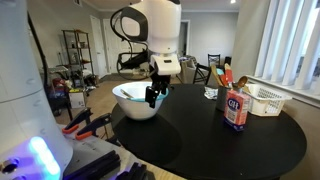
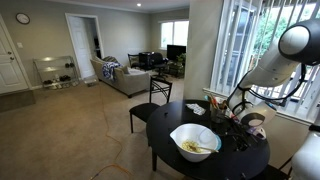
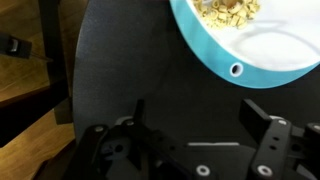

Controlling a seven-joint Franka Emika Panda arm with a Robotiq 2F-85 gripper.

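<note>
A large bowl [image 1: 130, 108], white inside with a light blue rim, stands on the dark round table. In the wrist view, part of the bowl [image 3: 238, 68] shows at the top right, with small pieces like pasta or cereal rings [image 3: 228, 12] in it. My gripper [image 1: 157, 98] is beside the bowl in the first exterior view, pointing down over the table. The wrist view shows the gripper's fingers wide apart with only bare dark tabletop between them. No object is held.
A red and white carton [image 1: 236, 108] stands on the right of the table. Behind it are a utensil holder [image 1: 222, 92] and a white basket [image 1: 265, 99]. Dark chairs stand round the table [image 1: 200, 138]; its front middle is clear.
</note>
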